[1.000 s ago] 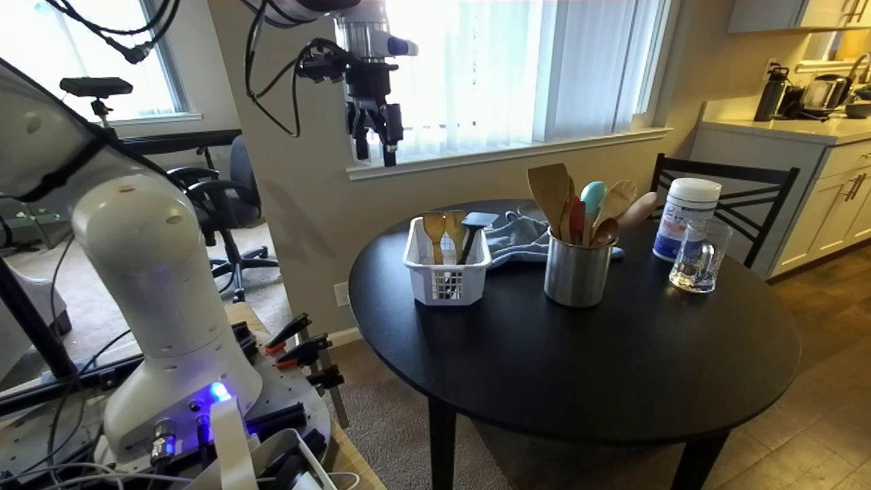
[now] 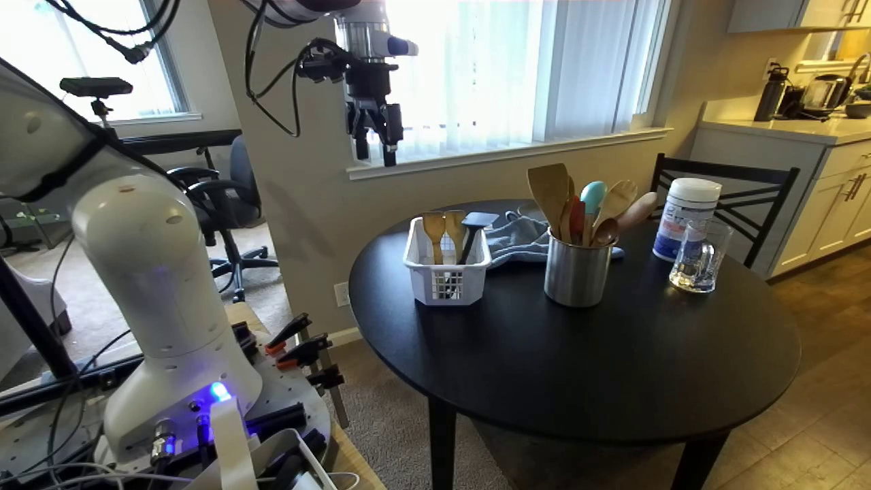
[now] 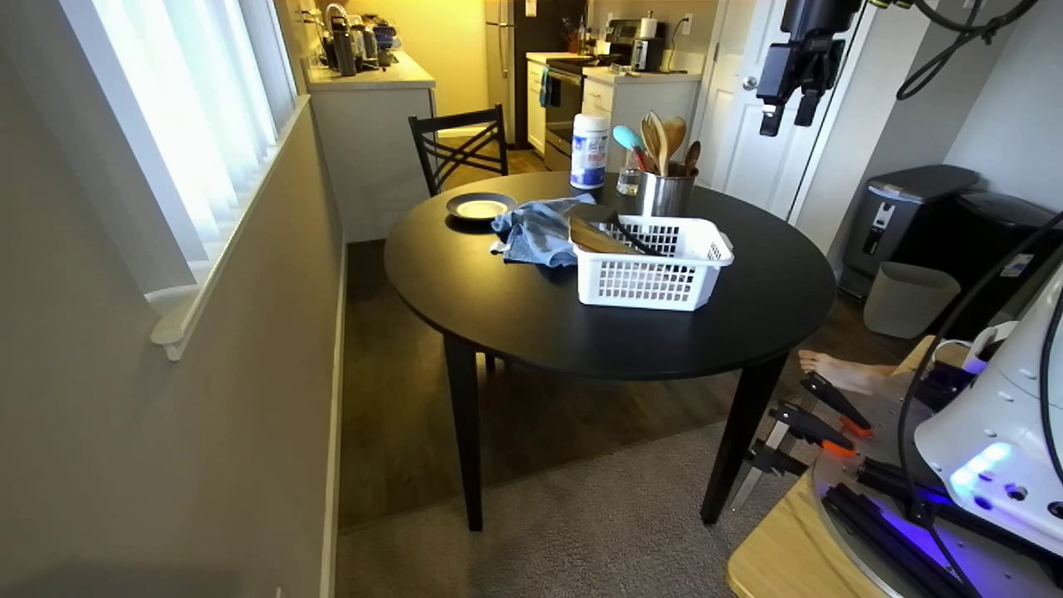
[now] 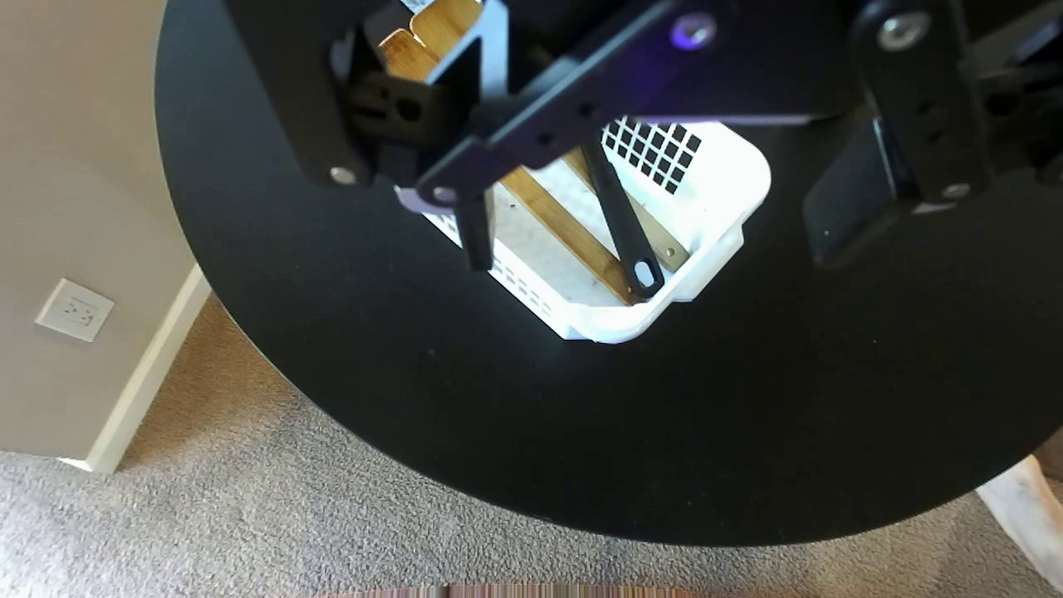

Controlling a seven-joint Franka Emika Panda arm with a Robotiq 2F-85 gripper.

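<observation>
High above the near left edge of the table, my gripper point(image 2: 375, 158) points down, open, with its fingers apart and nothing between them. In exterior view 2 the same gripper point(image 3: 787, 128) hangs at the upper right. Below it on the table stands a white plastic basket point(image 2: 447, 286) with wooden spatulas point(image 2: 435, 233) and a black-handled utensil point(image 4: 625, 224) leaning inside. To the basket's right is a steel canister point(image 2: 576, 273) full of upright utensils, among them wooden spoons, a turquoise one and a red one. The wrist view has the basket point(image 4: 732, 184) partly covered by the gripper's body.
A blue-grey cloth point(image 3: 543, 229) lies behind the basket, near a small plate point(image 3: 481, 206). A wipes tub point(image 2: 687, 216) and a glass mug point(image 2: 700, 257) stand at the right of the round black table point(image 2: 571, 376). Its front half is otherwise clear.
</observation>
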